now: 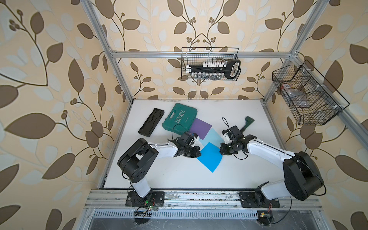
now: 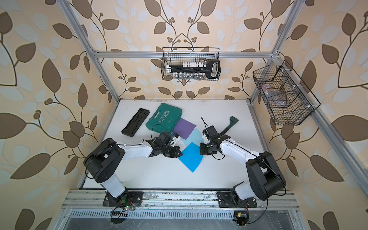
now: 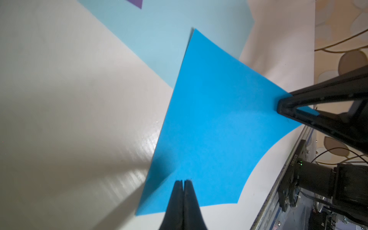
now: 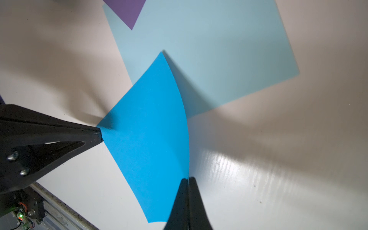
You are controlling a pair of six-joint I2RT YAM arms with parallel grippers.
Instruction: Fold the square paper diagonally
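Observation:
A bright blue square paper [image 1: 209,155] lies between my grippers, a corner toward each. In the right wrist view the paper [image 4: 147,136] has its right side bowed up, casting a shadow. My left gripper is shut at one corner, seen at the left of the paper in the top views. My right gripper is shut on the opposite corner of the paper, whose curved edge runs into its fingertips. Whether the left fingertips pinch the paper is hard to tell; they appear at its edge.
Light blue [image 4: 214,53] and purple [image 1: 200,128] papers lie behind. A green case [image 1: 179,117], a black case [image 1: 151,121] and a green tool [image 1: 247,122] stand toward the back. The front table strip is clear.

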